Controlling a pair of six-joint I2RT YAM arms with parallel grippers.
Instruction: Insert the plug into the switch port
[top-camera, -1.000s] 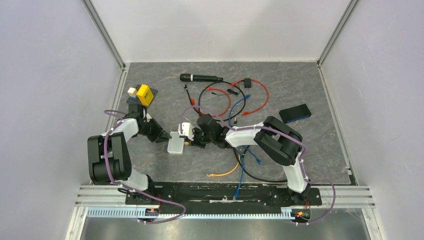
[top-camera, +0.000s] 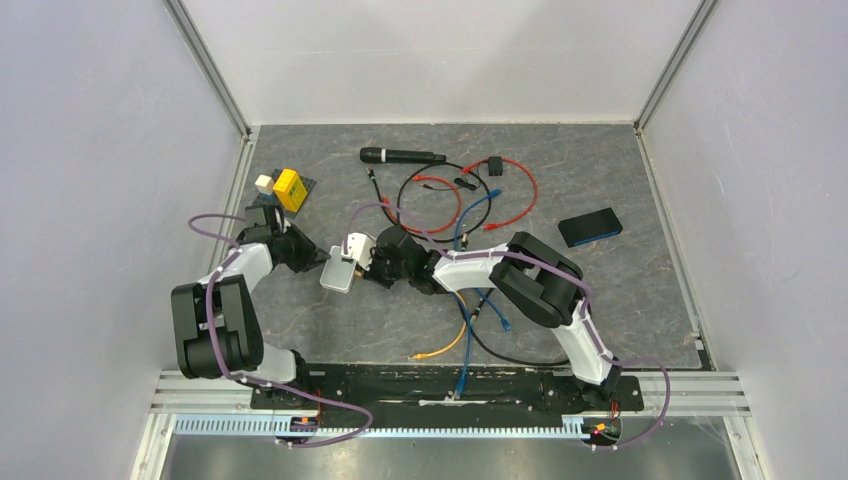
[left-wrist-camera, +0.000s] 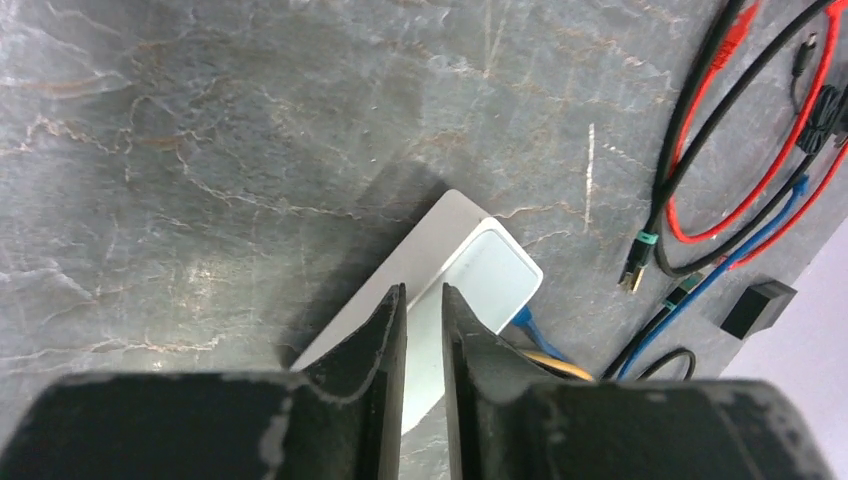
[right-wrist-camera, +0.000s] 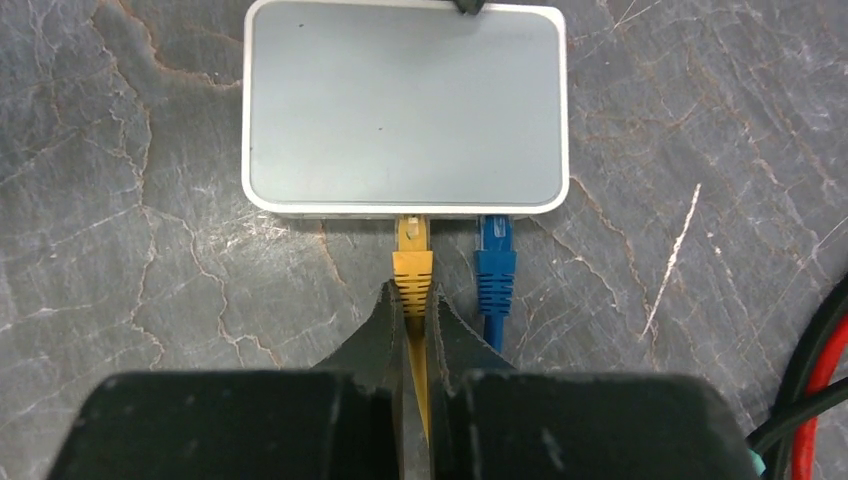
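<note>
In the right wrist view, a yellow cable plug (right-wrist-camera: 412, 262) has its clear tip at the port side of the grey and white switch (right-wrist-camera: 405, 110). How deep it sits cannot be told. My right gripper is shut on the plug's ribbed boot. A blue plug (right-wrist-camera: 496, 280) meets the same side, just right of it. My left gripper has its fingers a small gap apart, overlapping the tilted switch in the left wrist view; whether they clamp it is unclear. One left fingertip (right-wrist-camera: 467, 5) shows at the switch's far edge.
Red, black and blue cables (top-camera: 500, 225) lie across the middle, partly under the right arm. A yellow box (top-camera: 290, 190) stands at the back left, a black box (top-camera: 590, 227) at the right. The front left of the table is mostly clear.
The switch, plug and right gripper have shifted left and slightly back together, and the switch has turned.
</note>
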